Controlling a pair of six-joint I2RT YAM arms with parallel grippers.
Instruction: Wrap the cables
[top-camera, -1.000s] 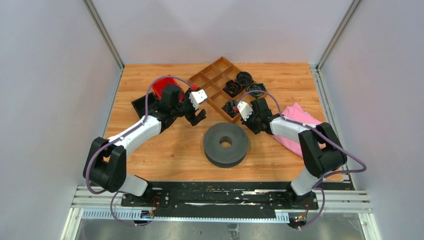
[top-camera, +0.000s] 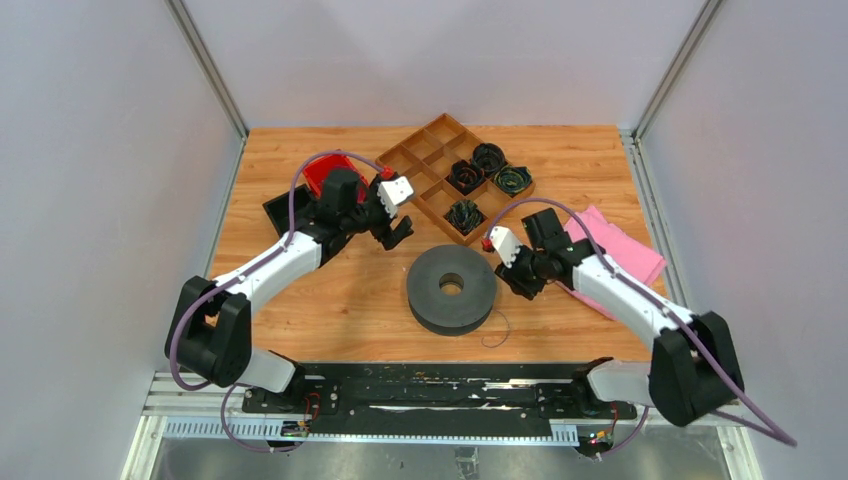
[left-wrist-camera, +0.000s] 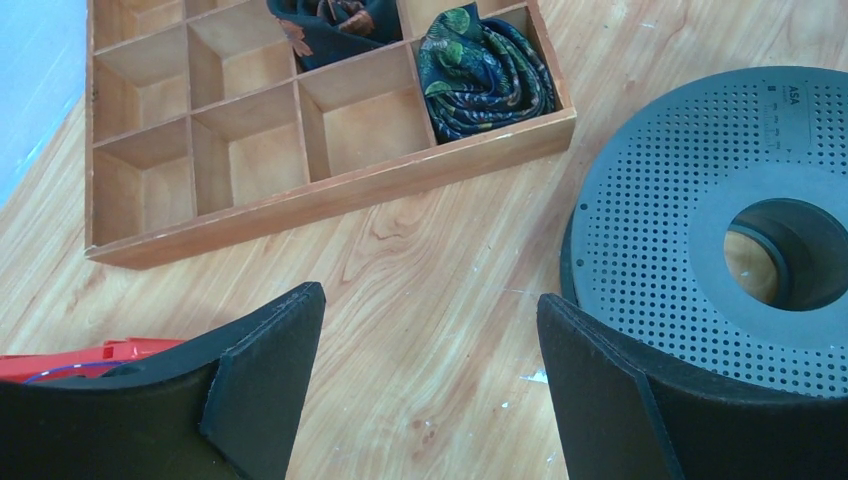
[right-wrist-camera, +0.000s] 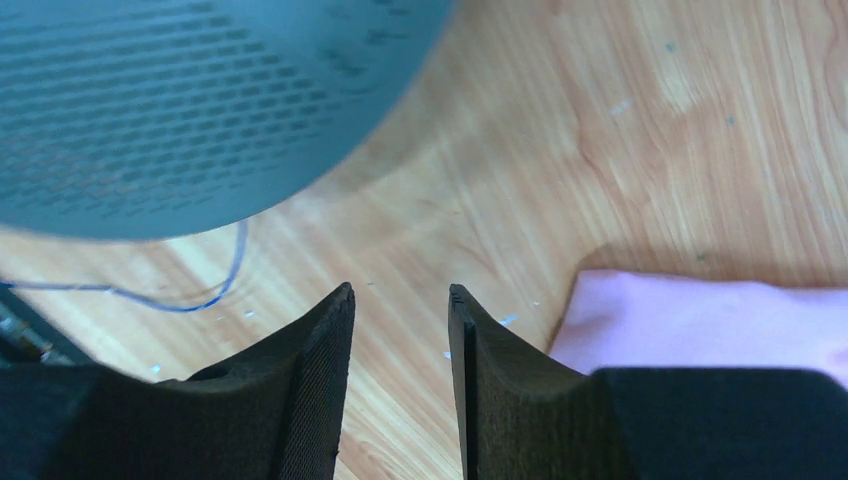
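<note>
A large dark grey spool (top-camera: 425, 290) with a round centre hole lies flat in the middle of the table. From under its lower right side, a thin cable (top-camera: 509, 326) curls out onto the wood. The right wrist view shows this cable (right-wrist-camera: 232, 272) as a blue loop to the left of my fingers, clear of them. Just right of the spool, my right gripper is part open, with bare wood between its fingertips. My left gripper stands wide open and empty, up and left of the spool (left-wrist-camera: 650, 210).
A wooden compartment tray (left-wrist-camera: 335, 195) at the back holds several dark patterned bundles; its left compartments are empty. Behind the left arm are a red bin (top-camera: 318, 172) and a black bin (top-camera: 288, 208). A pink cloth (top-camera: 632, 258) lies right, partly under the right arm.
My right gripper has moved toward the table's front and slightly right, away from the tray. The loose cable now shows beside the spool, where none was visible before. The left arm looks still.
</note>
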